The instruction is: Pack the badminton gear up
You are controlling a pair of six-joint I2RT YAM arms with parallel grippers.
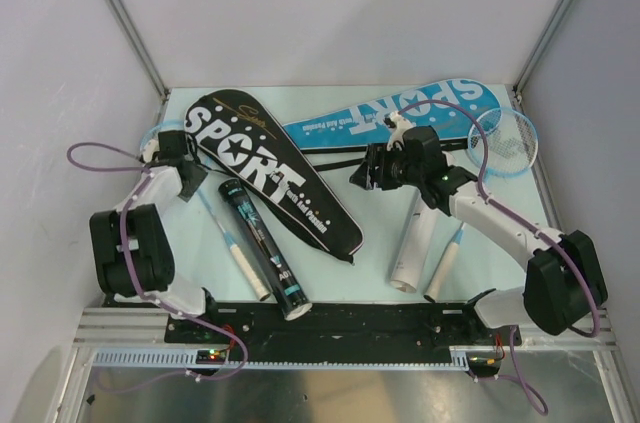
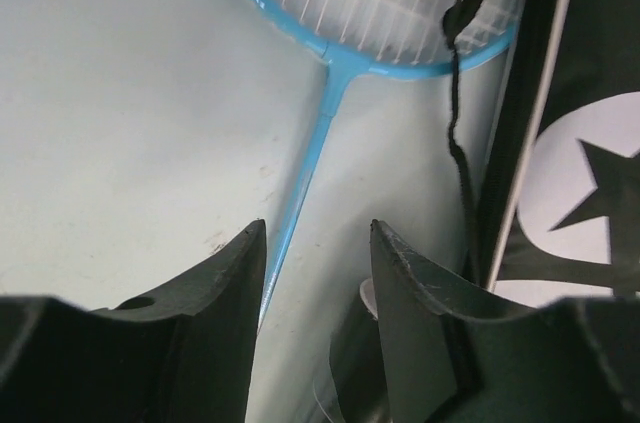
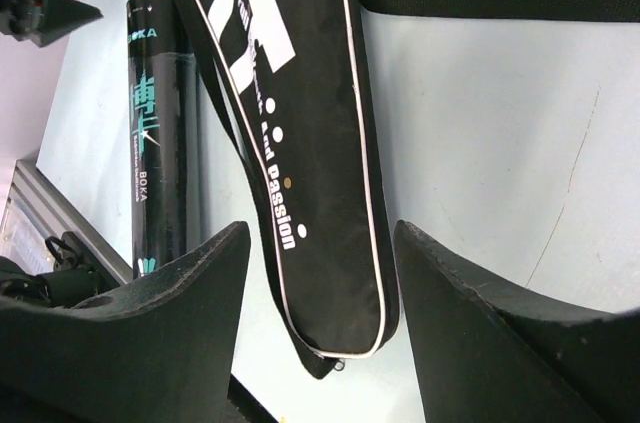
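Over the light-blue shaft of the left racket (image 2: 308,155), my left gripper stands part open with nothing between its fingers. In the top view that gripper (image 1: 190,191) is at the table's left side, off the edge of the black racket bag (image 1: 275,168). The bag lies slantwise, and a dark tube (image 1: 264,248) rests left of its lower end. My right gripper (image 1: 368,175) is open and empty above bare table, right of the bag. A second racket (image 1: 503,143) and a blue racket bag (image 1: 345,126) lie at the back right.
A white tube (image 1: 411,255) lies beside the right racket's handle (image 1: 445,265). Black straps (image 3: 500,3) cross the table's middle. Bare table shows between the black bag and the white tube.
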